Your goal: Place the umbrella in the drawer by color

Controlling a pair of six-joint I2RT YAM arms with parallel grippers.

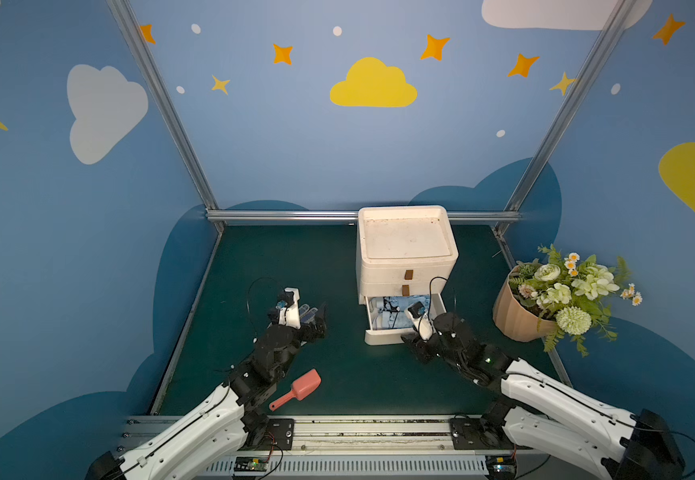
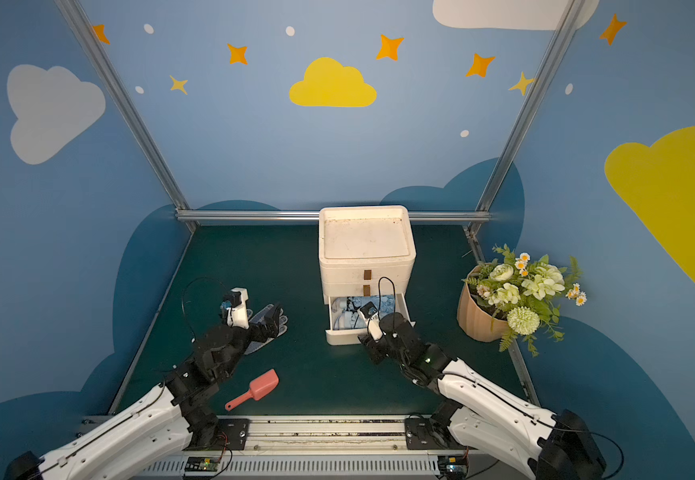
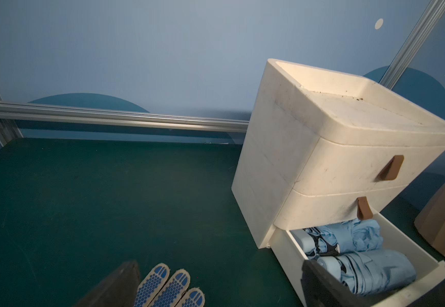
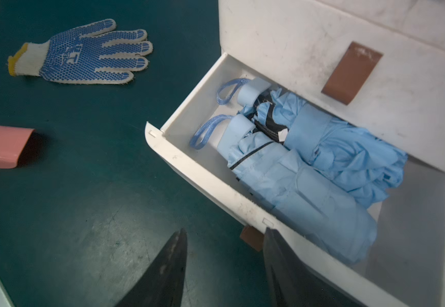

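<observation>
Two folded light-blue umbrellas lie side by side in the pulled-out bottom drawer [image 1: 379,337] of the white cabinet [image 1: 407,236]. In the right wrist view the front umbrella [image 4: 304,189] and the back umbrella [image 4: 330,138] both have wrist straps toward the drawer's left end. My right gripper is open and empty, just in front of the drawer, with one finger [image 4: 284,261] close to its front panel and brown tab [image 4: 252,238]. The left gripper stands wide open over the mat, left of the drawer, nothing between its fingers.
A blue-dotted glove [image 4: 94,53] lies on the mat beneath the left gripper. Nearer the front is a pink scoop [image 1: 306,385]. At the right stands a flower pot [image 1: 521,308]. The two upper drawers are closed; the mat's back left is clear.
</observation>
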